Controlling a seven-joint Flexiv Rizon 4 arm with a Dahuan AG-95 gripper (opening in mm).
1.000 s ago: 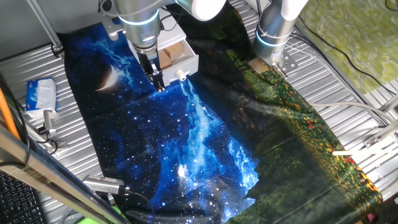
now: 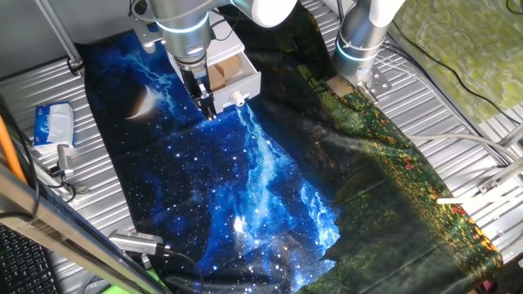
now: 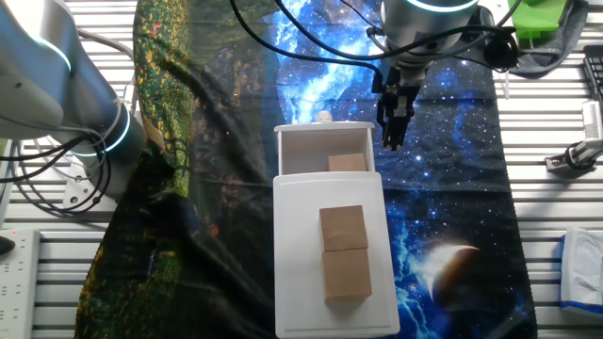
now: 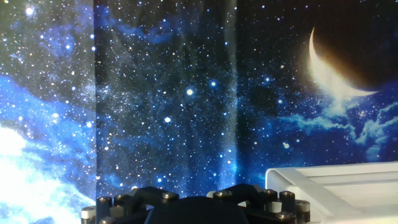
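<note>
A white drawer box stands on the dark cloth, its drawer (image 3: 300,151) pulled out. Inside the drawer lies a brown block (image 3: 347,163), partly covered by the cabinet's top (image 3: 300,254). Two more brown blocks, one nearer the drawer (image 3: 343,228) and one behind it (image 3: 347,275), rest touching on that top. My gripper (image 3: 393,144) points down beside the drawer's front corner, apart from it, over the starry cloth. No object shows at its fingertips in either exterior view. In the wrist view only the black linkages (image 4: 146,198) show along the bottom; the finger gap is hidden.
A round knob (image 2: 238,99) sticks out from the drawer front. Starry cloth (image 2: 204,188) lies clear ahead of it. My own arm's base (image 2: 359,49) with cables stands to one side; a white-and-blue packet (image 2: 55,125) lies off the cloth.
</note>
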